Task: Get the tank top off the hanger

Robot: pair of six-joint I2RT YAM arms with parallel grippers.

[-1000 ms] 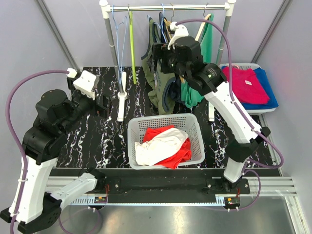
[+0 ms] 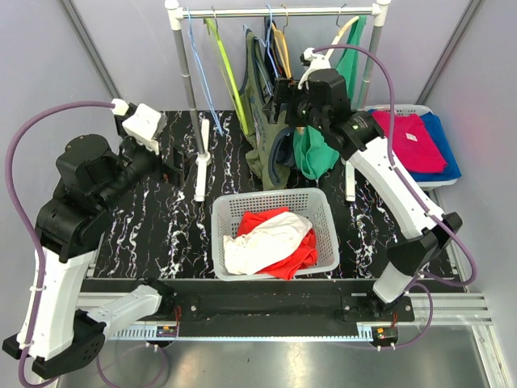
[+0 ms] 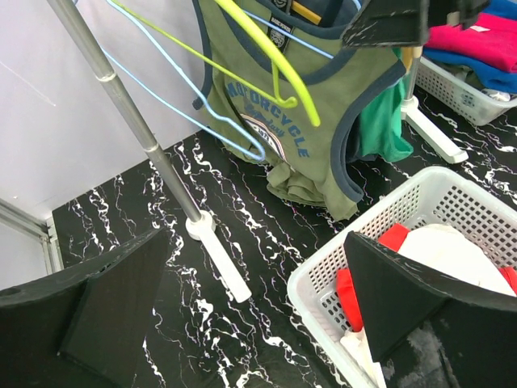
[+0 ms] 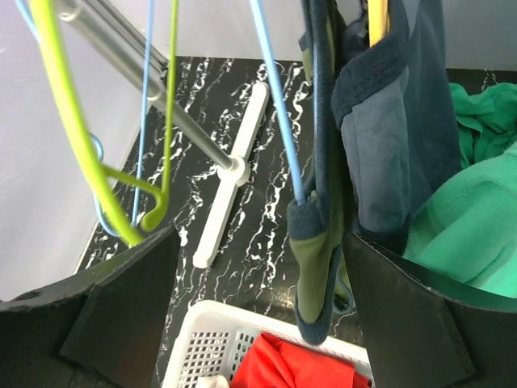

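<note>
The olive tank top with navy trim and printed lettering hangs from the rail. In the right wrist view, one of its straps is still on the end of a light blue hanger. My right gripper is open, with that strap in view ahead of the gap, nearer the right finger; contact cannot be told. From the top, this gripper is beside the garment's upper right. My left gripper stands open and empty, left of the tank top and apart from it.
An empty lime hanger and an empty blue hanger hang left of the tank top. Green clothing hangs to its right. Below is a white basket holding red and white cloth. Another basket with folded clothes stands far right.
The right gripper shifted right. The lime and empty blue hangers have swung, their lower ends now further right. The left arm barely moved.
</note>
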